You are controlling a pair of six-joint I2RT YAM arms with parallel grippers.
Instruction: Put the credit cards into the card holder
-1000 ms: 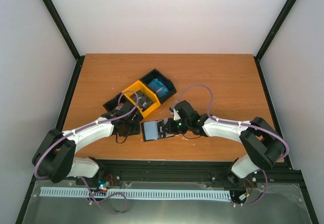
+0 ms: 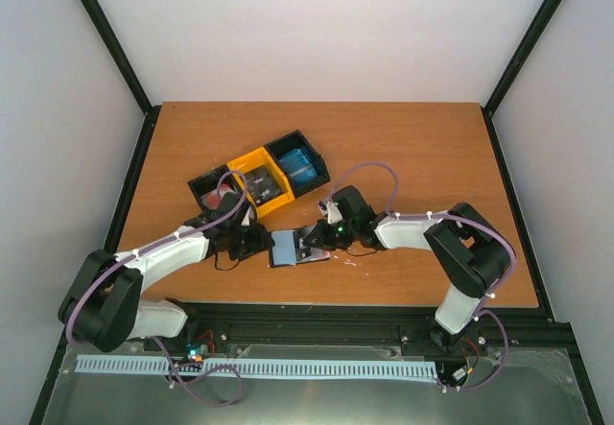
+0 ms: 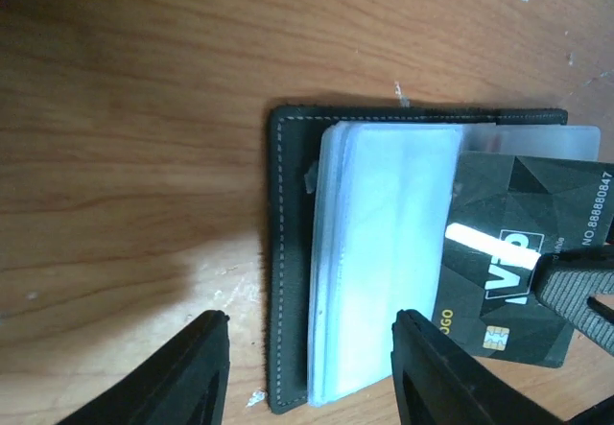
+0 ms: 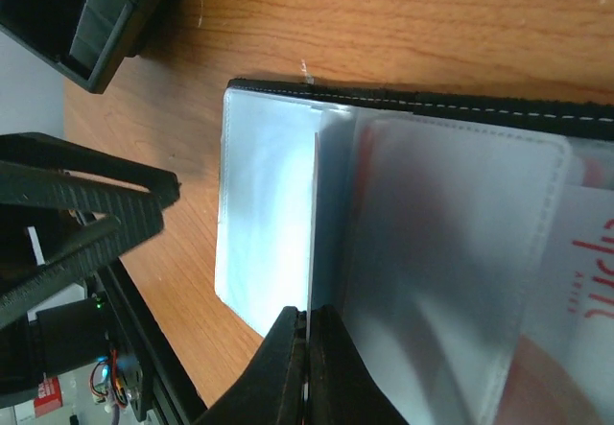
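Observation:
The dark card holder [image 3: 288,252] lies spread on the table, its pale clear sleeves [image 3: 384,252] showing. A black VIP credit card [image 3: 508,204] stands over the holder's right part; my right gripper is shut on it, and there the card shows nearly edge-on. One right finger [image 3: 576,295] crosses the card's face in the left wrist view. My left gripper is open over the holder's left edge, nothing between its fingertips. Under a clear sleeve on the right side, a white card with red lettering [image 4: 590,262] is visible.
Behind the holder stands a row of boxes: a black one [image 2: 319,184] with blue cards, a yellow one [image 2: 286,198] with dark cards, and a black one [image 2: 195,185] partly covered by the left arm. The table [image 2: 413,156] is clear at the back right.
The boxes have shifted slightly left since a second ago. My left gripper came to the right, to the holder's left edge. The right arm's elbow moved slightly left.

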